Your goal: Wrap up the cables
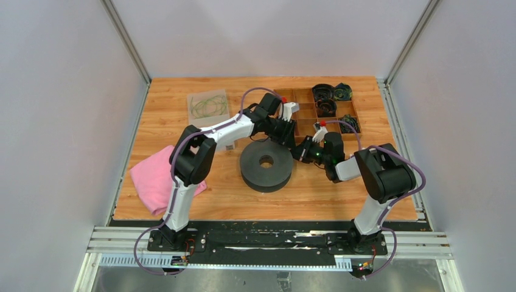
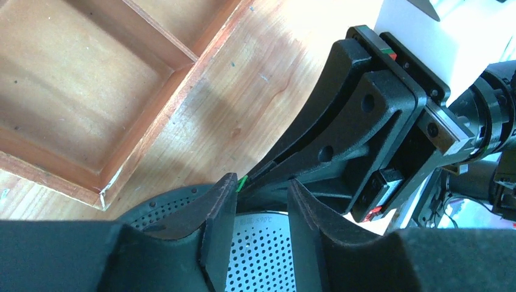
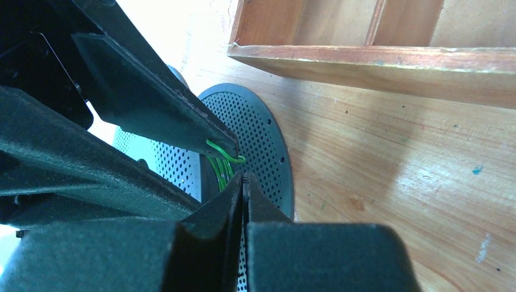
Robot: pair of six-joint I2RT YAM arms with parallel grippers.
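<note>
Both grippers meet at the right rear of the dark round spool (image 1: 255, 176), whose perforated flange (image 3: 258, 140) fills part of the wrist views. A green cable (image 3: 224, 152) is wound there, its short loose end beside my left gripper's fingertip. My left gripper is part open, its fingers apart; whether it touches the cable end is unclear. My right gripper is shut, with nothing visible between its fingertips, just below that cable end.
The wooden compartment box (image 1: 303, 94) with dark coils stands behind the grippers. A clear container (image 1: 207, 104) of green cables lies back left, a pink cloth (image 1: 152, 176) front left. The front table is mostly clear.
</note>
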